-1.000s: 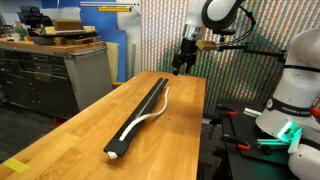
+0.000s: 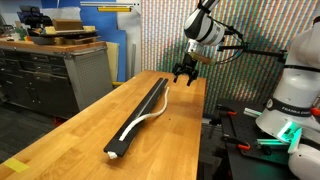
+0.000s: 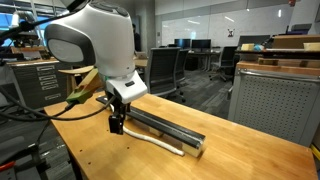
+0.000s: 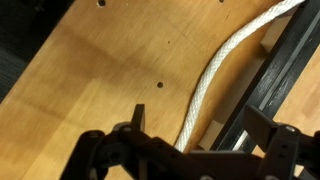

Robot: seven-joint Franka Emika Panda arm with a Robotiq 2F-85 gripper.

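A white rope (image 2: 152, 115) lies in a gentle curve on the wooden table, alongside a long black rail (image 2: 138, 119). The rope (image 3: 155, 140) runs along the near side of the rail (image 3: 165, 124) in the second exterior view. My gripper (image 2: 185, 76) is low over the far end of the table, beside the rail's far end. From the wrist, the gripper is open, and a stretch of rope (image 4: 208, 78) passes beneath the space between its fingers. Nothing is held. The rail (image 4: 272, 82) slants past on the right.
Bare tabletop (image 2: 85, 125) stretches along the left and near side. Metal cabinets (image 2: 80, 73) stand behind the table. A black chair (image 3: 163, 73) is close to the far edge in the second exterior view.
The arm's white wrist has tilted and moved down and slightly to the left in exterior view 1, and the gripper sits slightly lower. The rope and rail have stayed put.
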